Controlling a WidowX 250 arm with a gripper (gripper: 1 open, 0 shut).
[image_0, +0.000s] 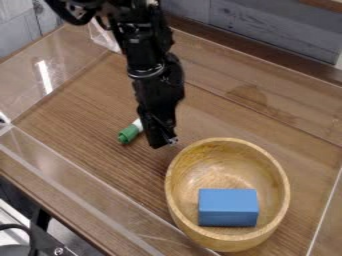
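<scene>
The black arm reaches down from the top middle to my gripper, low over the wood table just above and left of a round bowl. The gripper looks shut, with nothing clearly held. A green and white tube lies on the table left of the gripper, partly hidden by it. A blue block sits inside the bowl, toward its near side.
The table is otherwise clear to the left and to the upper right. Pale walls edge it at the back. A black cable curves at the bottom left corner.
</scene>
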